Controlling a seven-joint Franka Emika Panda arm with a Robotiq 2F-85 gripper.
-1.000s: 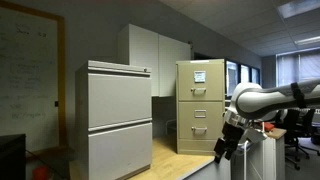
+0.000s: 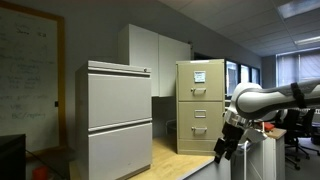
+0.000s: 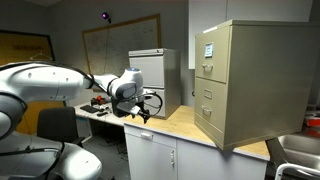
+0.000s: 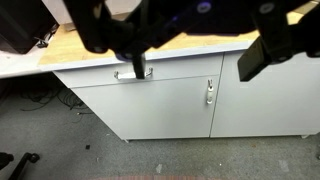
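Note:
My gripper stands open, nothing between its dark fingers. In the second exterior view, the gripper hangs in front of the counter's front edge, above a drawer handle. The wrist view looks down on a grey-white base cabinet; its drawer handle is partly covered by one finger. To the right, a cupboard door carries a small upright handle. Drawer and door look shut. In the first exterior view, the gripper is low, at the right; whether it touches anything cannot be told.
A tan filing cabinet and a light grey one stand on the wooden counter. A black monitor is at the left. Grey floor in front of the base cabinet is mostly clear.

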